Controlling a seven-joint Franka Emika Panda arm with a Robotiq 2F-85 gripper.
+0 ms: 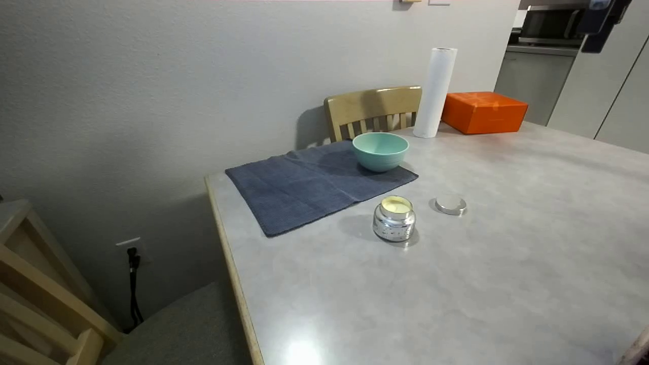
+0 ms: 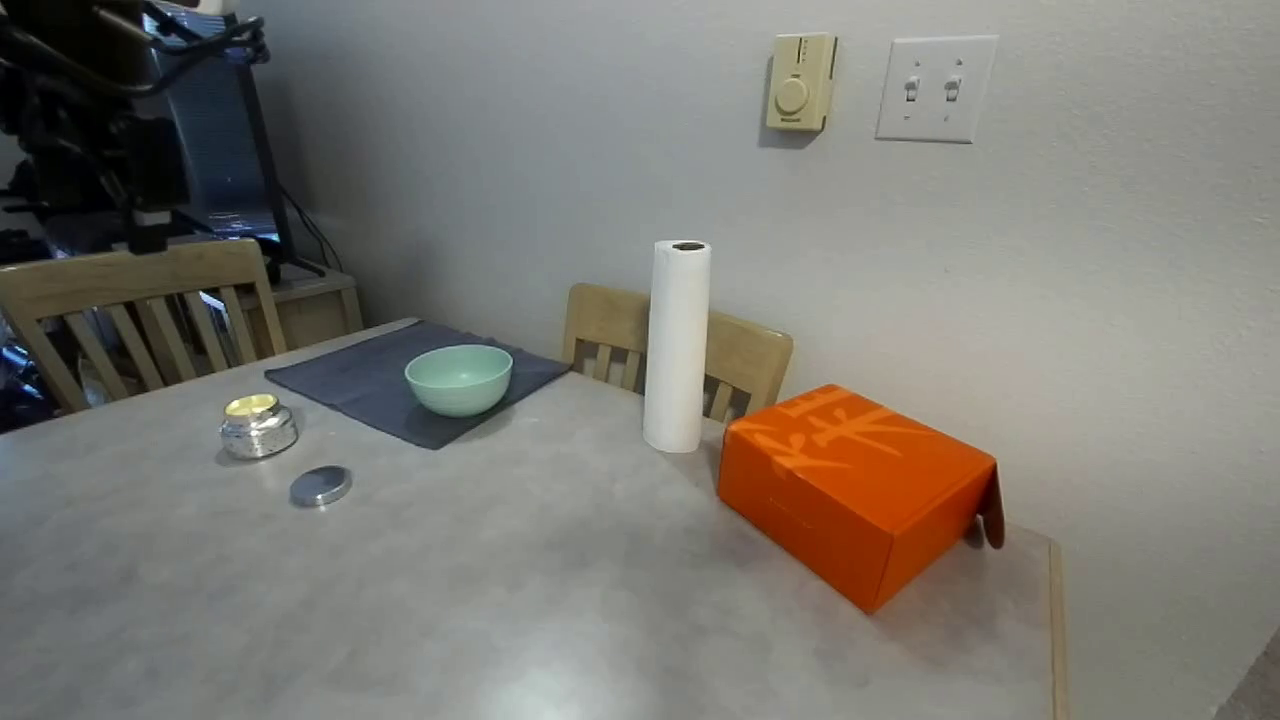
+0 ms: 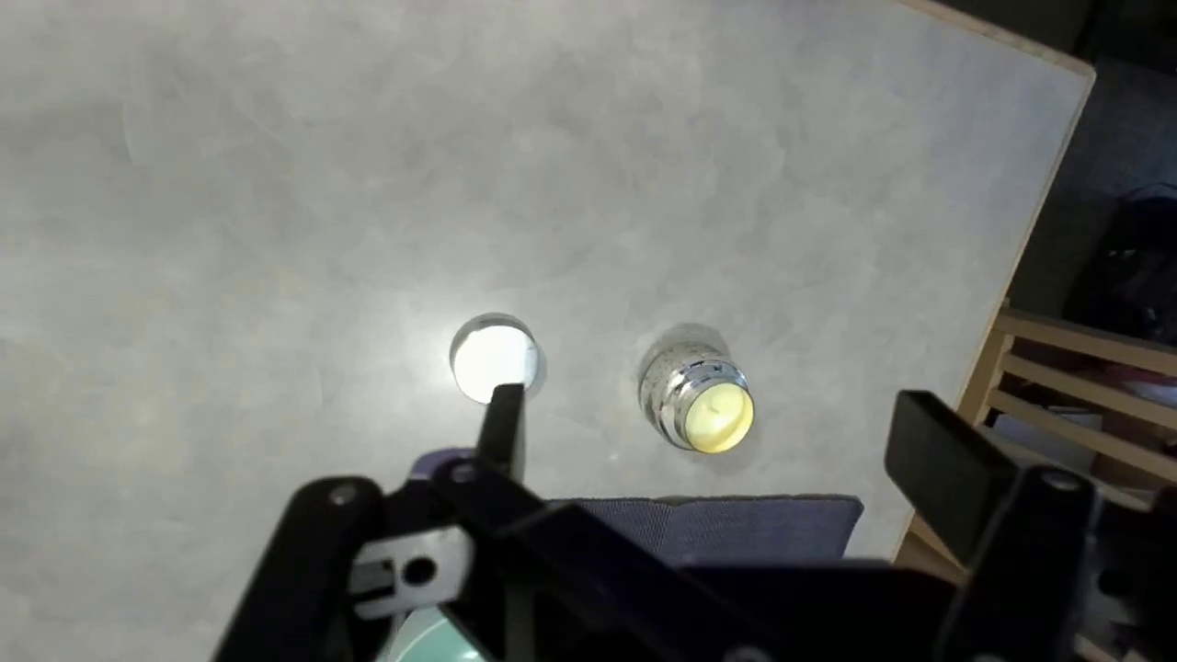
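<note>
My gripper is open high above the table, its black fingers wide apart and holding nothing. In the wrist view a silver candle jar [image 3: 697,397] shows between the fingertips, far below them on the tabletop. The jar is open, with pale yellow wax inside. Its round silver lid [image 3: 494,359] lies flat on the table, apart from the jar, partly behind the left finger [image 3: 503,430]. A mint green bowl [image 1: 381,152] sits upright on a dark blue cloth [image 1: 310,185], and it looks empty in exterior view 1.
An orange box [image 2: 858,492] and a white paper towel roll [image 2: 678,348] stand along the wall side of the table. Wooden chairs [image 2: 138,300] line the edges. Much of the grey tabletop [image 2: 504,600] is clear.
</note>
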